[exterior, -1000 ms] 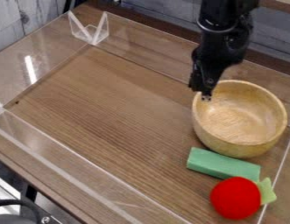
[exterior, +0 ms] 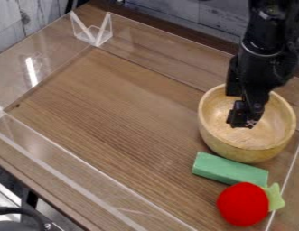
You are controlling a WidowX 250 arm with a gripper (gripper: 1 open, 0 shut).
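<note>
My black gripper (exterior: 246, 110) hangs low over the yellow bowl (exterior: 217, 138) at the right, its fingers open and pointing down into it. I see nothing between them. Below the bowl lie a green block (exterior: 227, 170) and a red round object (exterior: 241, 206) with green leaves at its side.
A clear plastic V-shaped stand is at the back left. The wooden table (exterior: 103, 108) is clear across the middle and left. A dark edge runs along the lower left, and the back wall is behind the arm.
My gripper has moved right and down, from the bowl's upper left rim to over the bowl's interior. The objects on the table look unchanged.
</note>
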